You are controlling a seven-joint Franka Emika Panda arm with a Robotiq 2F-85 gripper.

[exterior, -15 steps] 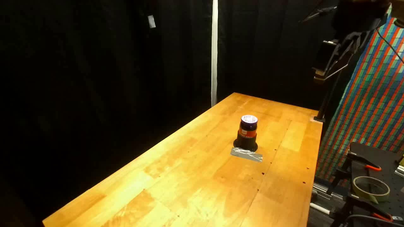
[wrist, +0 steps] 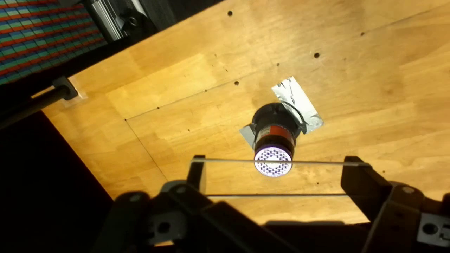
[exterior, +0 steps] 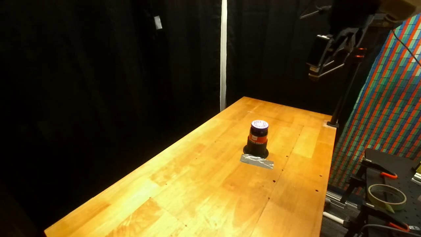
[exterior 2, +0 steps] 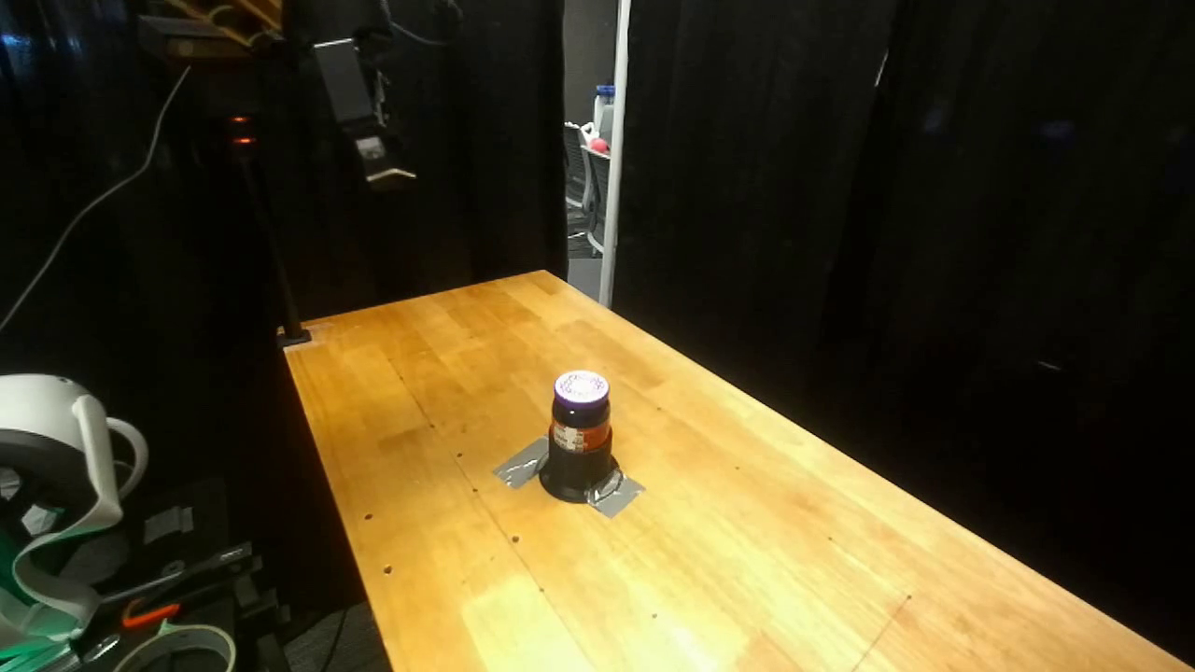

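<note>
A dark jar (exterior: 258, 138) with a purple-and-white patterned lid and a red-orange label stands upright in a black round holder (exterior: 256, 149). Silver tape (exterior: 256, 161) fixes the holder to the wooden table. High above the table's far right part hangs my gripper (exterior: 330, 67), well clear of the jar. From the wrist view, the jar's lid (wrist: 272, 169) appears between the widely parted fingers, but lower down. Two thin taut strands (wrist: 236, 160) span the gap from finger to finger. The gripper is open and holds nothing.
The wooden table (exterior 2: 717, 526) is otherwise bare around the holder. A thin black pole (exterior 2: 289, 302) rises at its far corner. Beyond the table's edge, a dark side bench carries a tape roll (exterior: 386, 197) and clamps. Black curtains surround the table.
In exterior view 1 my gripper has shifted to the left and slightly upward, out over the table's far right part. The jar and its holder have stayed put.
</note>
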